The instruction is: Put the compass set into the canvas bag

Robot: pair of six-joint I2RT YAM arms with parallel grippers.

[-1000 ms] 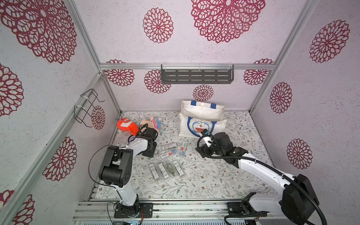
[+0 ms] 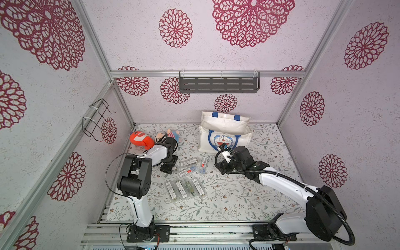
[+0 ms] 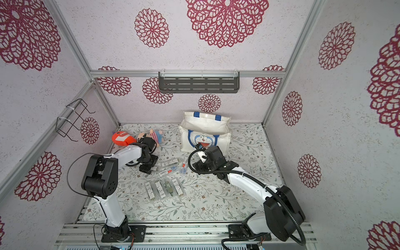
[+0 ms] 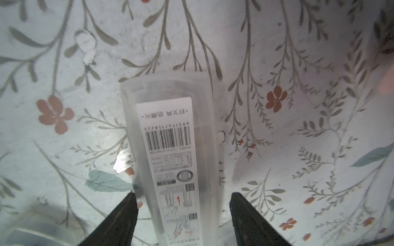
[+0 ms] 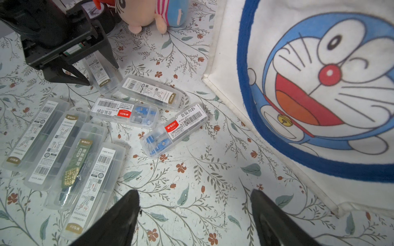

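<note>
Several clear plastic compass-set boxes lie on the floral mat, among them a blue-tipped one point(image 5: 174, 129) and a row of upright-oriented ones point(image 2: 182, 188). My left gripper is open, low over a labelled box point(image 4: 168, 164), one finger either side of it. My right gripper is open with nothing between its fingers, in front of the white canvas bag point(image 3: 206, 120) with its Doraemon print, beside the loose boxes.
An orange plush toy point(image 2: 139, 137) and a pink-blue plush point(image 5: 139, 14) lie at the back left, behind my left arm. The mat's right side is clear.
My left arm has reached a little rightward over the box. My right arm has shifted slightly left toward the boxes.
</note>
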